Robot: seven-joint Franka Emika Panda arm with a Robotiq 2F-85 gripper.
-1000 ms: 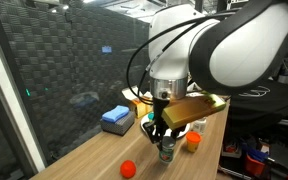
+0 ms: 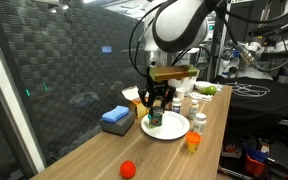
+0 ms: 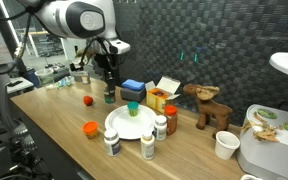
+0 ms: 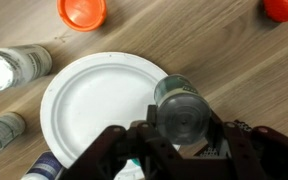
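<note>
My gripper (image 2: 157,104) is shut on a small jar with a metallic top; in the wrist view the jar (image 4: 182,112) stands out beyond the fingers, overlapping the plate's edge. A white plate (image 4: 94,110) lies on the wooden table. In exterior view 2 the held jar (image 3: 110,97) appears beside the plate's far left rim, and a teal cup (image 3: 133,108) is on the plate. The cup is mostly hidden behind my gripper in the wrist view. Whether the jar touches anything below cannot be told.
An orange cup (image 3: 90,129) and several capped jars (image 3: 112,143) stand around the plate. A red ball (image 2: 128,169) lies on the table. Behind are a blue sponge on a dark gray box (image 2: 116,121) and an open yellow box (image 3: 164,92). The table's left part in exterior view 1 holds a blue sponge on a dark box and the red ball.
With the jar in its grip, my gripper has moved away from exterior view 1's camera, from the table's front area to the plate. The other objects appear unmoved.
</note>
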